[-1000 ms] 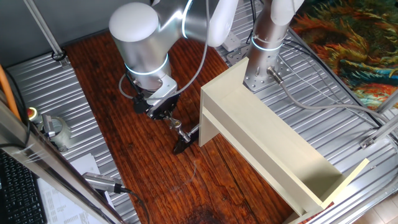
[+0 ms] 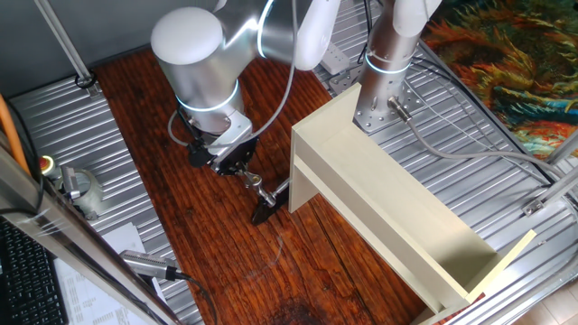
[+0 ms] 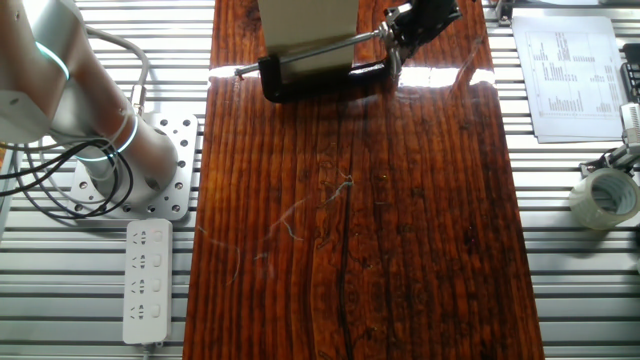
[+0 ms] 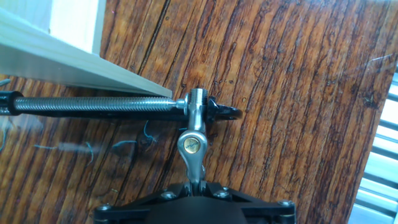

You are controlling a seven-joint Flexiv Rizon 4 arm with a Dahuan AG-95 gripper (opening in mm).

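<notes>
A cream wooden shelf unit (image 2: 388,208) lies on the brown wooden board, its near end panel toward my arm. A black clamp (image 3: 330,86) with a threaded silver screw rod (image 4: 93,104) sits at that end panel, the panel lying alongside the rod in the wrist view. From the rod's end a silver handle (image 4: 192,144) with a brass-coloured pivot runs back to my gripper. The fingers are shut on the handle's end, which they partly hide. In exterior view 1 my gripper (image 2: 242,170) is left of the panel. How tightly the clamp grips the panel cannot be judged.
The wooden board (image 3: 350,260) is mostly clear. A robot base (image 2: 384,86) stands on slatted metal behind the shelf. A power strip (image 3: 148,282), a tape roll (image 3: 606,196) and papers (image 3: 568,75) flank the board.
My arm has shifted slightly left in exterior view 1, its wrist turning a little with it. The shelf and the clamp's black frame look unmoved.
</notes>
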